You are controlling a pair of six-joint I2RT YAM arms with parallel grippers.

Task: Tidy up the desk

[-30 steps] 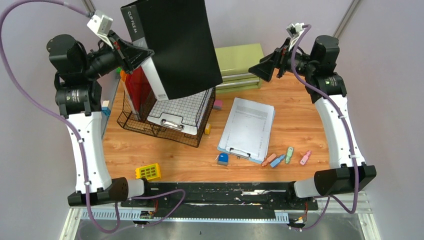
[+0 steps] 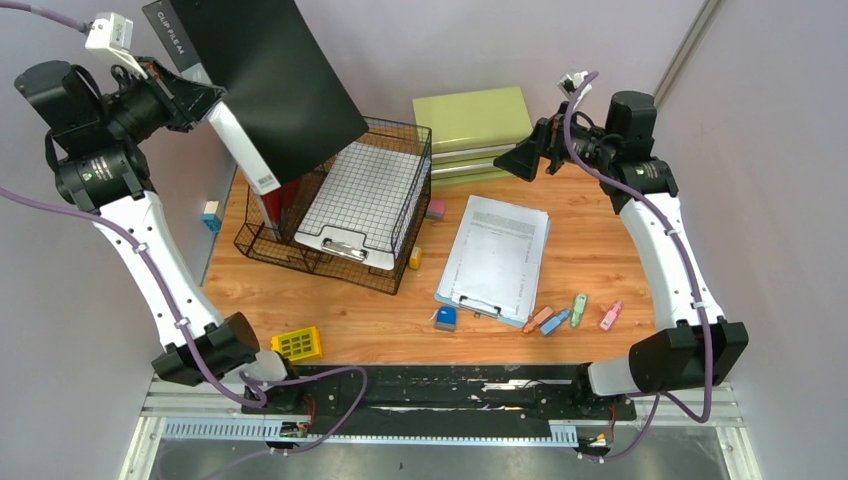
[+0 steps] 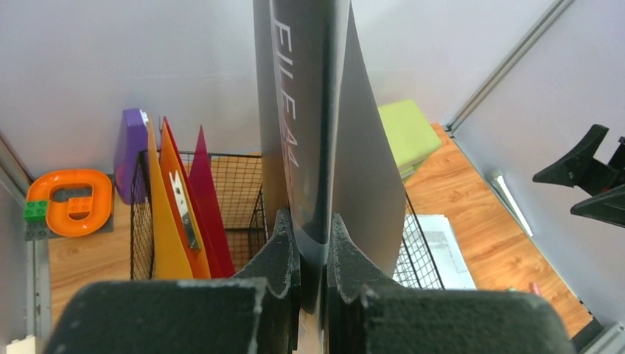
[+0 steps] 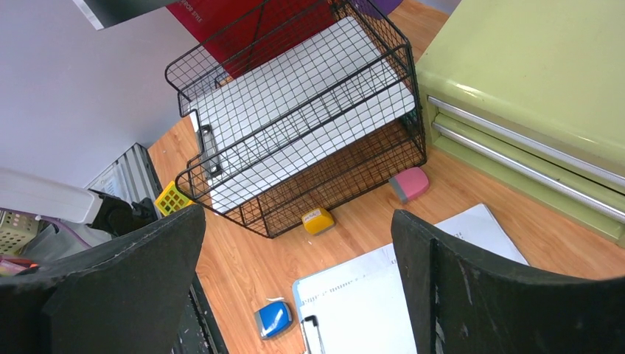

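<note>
My left gripper (image 2: 206,104) is shut on a black clip file (image 2: 275,90), held raised above the left side of the wire tray (image 2: 400,260). In the left wrist view its edge rises from between the fingers. The tray holds red and orange files (image 3: 180,214) upright and a white clipboard (image 4: 295,88) lying flat. Another clipboard with papers (image 2: 492,255) lies right of the tray. My right gripper (image 2: 522,160) hangs open over the desk's right back, nothing between its fingers.
A green drawer unit (image 2: 470,115) stands at the back. Erasers and correction tapes (image 2: 446,318), several small markers (image 2: 580,305) and a yellow block (image 2: 296,343) lie toward the front. An orange tray (image 3: 74,188) is at the far left. Bare desk shows at the front.
My left gripper has moved leftward with the black file, uncovering more of the wire tray. The right arm has shifted slightly left and downward in the top view.
</note>
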